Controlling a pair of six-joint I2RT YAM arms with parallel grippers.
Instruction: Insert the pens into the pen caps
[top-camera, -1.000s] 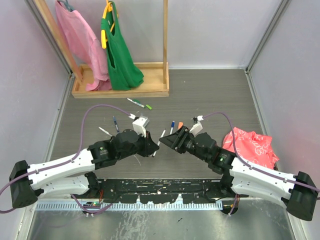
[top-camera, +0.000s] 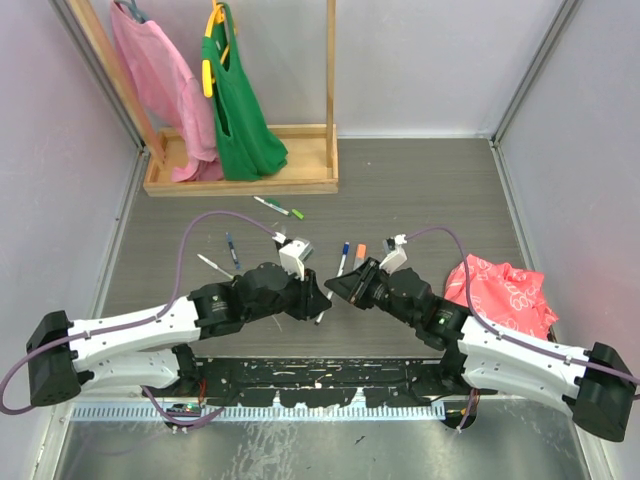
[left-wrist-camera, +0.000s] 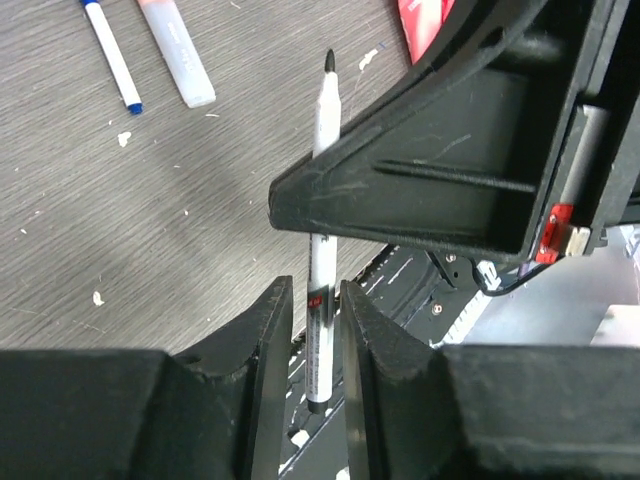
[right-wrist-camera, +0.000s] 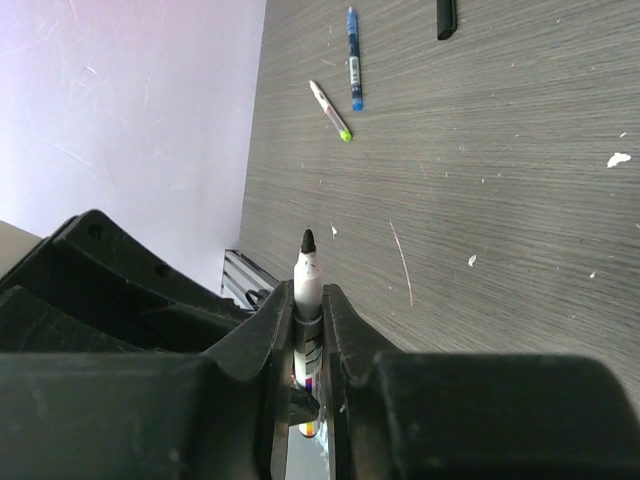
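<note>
My two grippers, left (top-camera: 318, 300) and right (top-camera: 338, 285), meet over the lower middle of the table. In the left wrist view a white marker (left-wrist-camera: 321, 270) with a bare black tip stands upright between my left gripper's narrowly parted fingers, with my right gripper's black finger (left-wrist-camera: 400, 180) crossing it higher up. In the right wrist view the marker (right-wrist-camera: 307, 290) points up between my right gripper's shut fingers. Loose pens lie on the table, among them a blue one (right-wrist-camera: 354, 65) and a green-ended one (right-wrist-camera: 327, 109).
A wooden rack (top-camera: 300, 185) with pink and green garments stands at the back left. A red cloth (top-camera: 505, 300) lies at the right. The back right of the table is clear.
Over the last second my left arm has moved right, toward the right gripper, with the marker between them. The right arm has shifted slightly.
</note>
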